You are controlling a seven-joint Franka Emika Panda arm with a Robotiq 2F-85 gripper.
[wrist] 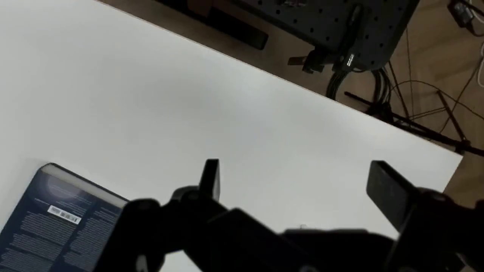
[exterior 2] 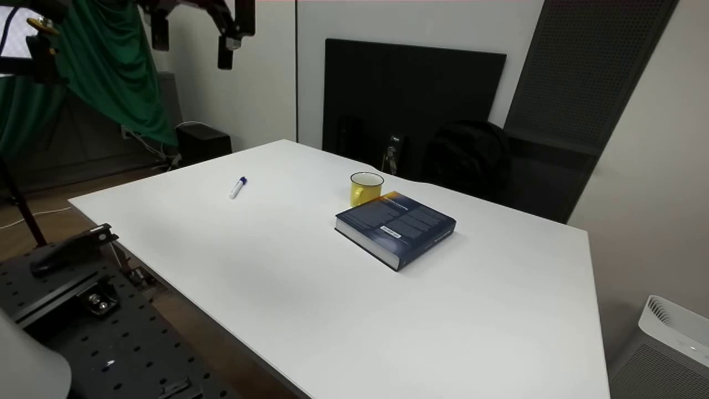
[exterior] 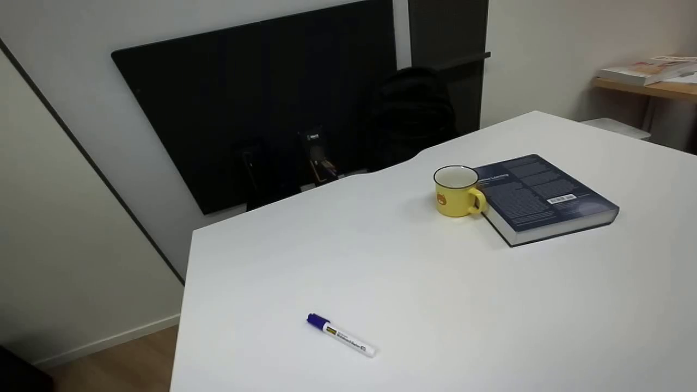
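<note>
A white marker with a blue cap (exterior: pixel 341 336) lies alone on the white table (exterior: pixel 274 261). Farther back stands an upright yellow mug (exterior: pixel 454 199), dark-rimmed, its handle against or very near the edge of a thick dark blue book (exterior: pixel 545 196) that lies flat. Exterior view 2 has the marker (exterior 2: pixel 237 187), the mug (exterior 2: pixel 359 193) and the book (exterior 2: pixel 405 229) too. My gripper (exterior 2: pixel 193 50) hangs high above the table's left end there. In the wrist view the gripper is open, its fingers wide apart with nothing between them; the book (wrist: pixel 50 231) shows at lower left.
Much of the tabletop is bare, especially in front of the book. A black perforated base (exterior 2: pixel 133 352) stands beside the table's near edge. Behind the far edge are a black panel (exterior 2: pixel 405 93) and a dark backpack (exterior 2: pixel 465 156).
</note>
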